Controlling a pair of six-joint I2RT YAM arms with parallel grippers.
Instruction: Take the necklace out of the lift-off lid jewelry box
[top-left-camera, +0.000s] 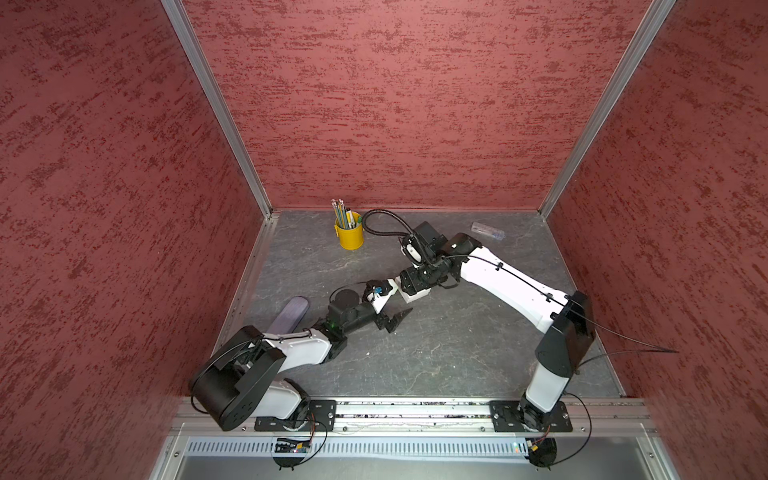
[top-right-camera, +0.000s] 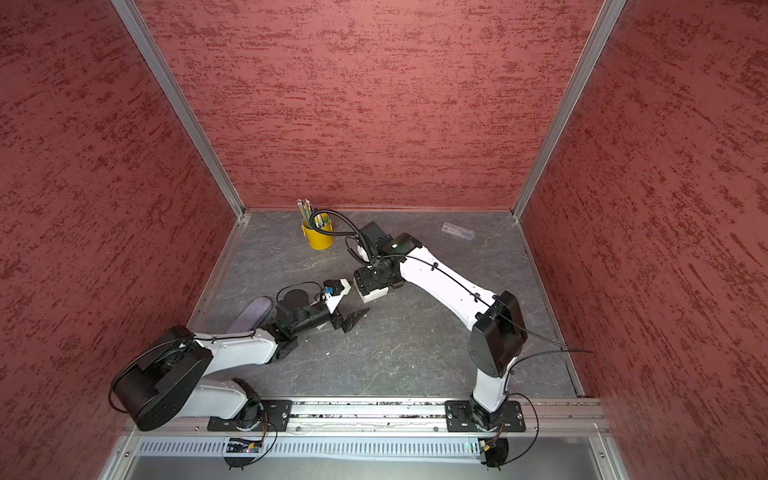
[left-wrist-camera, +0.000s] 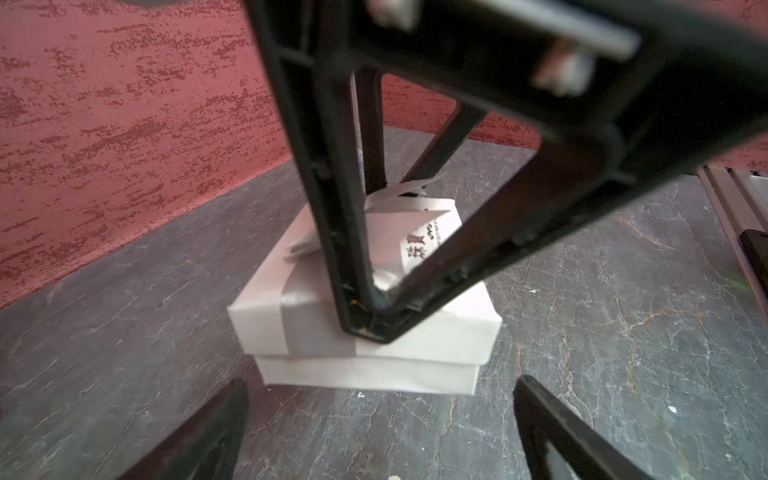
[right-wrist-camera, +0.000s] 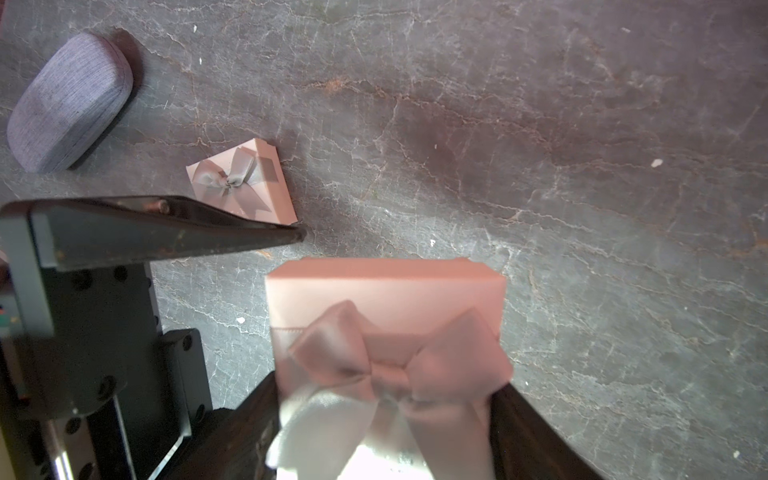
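A white jewelry box (left-wrist-camera: 368, 368) with a grey bow fills the middle of the left wrist view, raised in my right gripper (top-right-camera: 373, 280); in the right wrist view the box (right-wrist-camera: 384, 296) sits between that gripper's fingers. My left gripper (top-left-camera: 394, 317) stands open just beside and below it, its fingertips (left-wrist-camera: 544, 416) apart and empty. A second small pink-white box (right-wrist-camera: 264, 200) with a bow lies on the table in the right wrist view. No necklace is visible.
A yellow pen cup (top-left-camera: 350, 236) stands at back left, a clear elongated item (top-left-camera: 487, 230) at back right. A grey oblong case (top-left-camera: 288, 316) lies at front left. The table's right front is clear.
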